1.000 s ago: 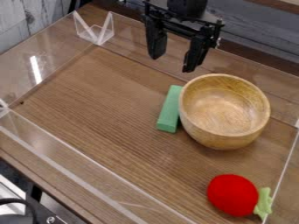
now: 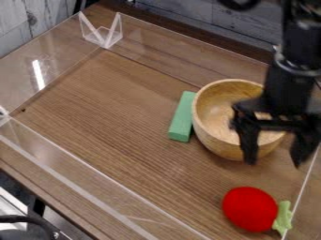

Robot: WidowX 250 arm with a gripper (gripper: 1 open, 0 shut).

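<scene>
My gripper (image 2: 257, 141), a dark shape blurred by motion, reaches down from the top right over a tan bowl (image 2: 221, 98). Its two dark prongs hang at the bowl's right part and beside it, apparently open; I cannot make out anything held. A green bar (image 2: 182, 116) lies just left of the bowl. A red round object (image 2: 250, 208) with a green top sits at the lower right.
A small clear plastic corner piece stands at the back left. The wooden table (image 2: 94, 141) is clear across its left and middle.
The gripper has come down and toward the front right, from above the back of the bowl to over its right side. The bowl, green bar and red object look unmoved.
</scene>
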